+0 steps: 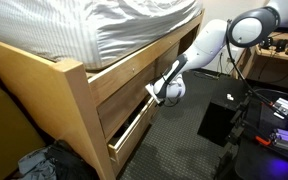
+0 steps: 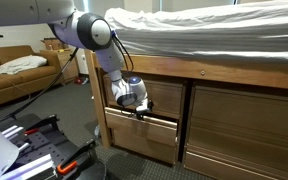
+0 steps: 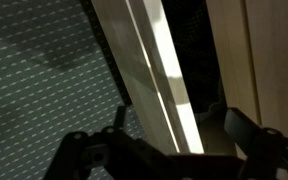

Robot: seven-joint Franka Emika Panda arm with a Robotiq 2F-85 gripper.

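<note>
The wooden under-bed drawer (image 2: 144,140) stands slightly pulled out, its front panel (image 1: 131,139) showing low along the bed's side. In the wrist view, the pale top edge of the drawer front (image 3: 162,60) runs diagonally, with the dark drawer interior (image 3: 191,50) to its right. My gripper is open, its fingers (image 3: 118,133) well apart over that edge, one on the floor side and one on the inner side. From outside, the gripper (image 2: 141,112) is close to the drawer's top; whether it touches the wood cannot be told.
The bed frame (image 1: 74,90) and mattress (image 2: 224,40) rise beside and above the drawer. Another closed drawer panel (image 2: 234,130) is to the right in exterior view 2. A dark box (image 1: 219,122) stands on the grey carpet (image 1: 174,150), which is clear before the drawer.
</note>
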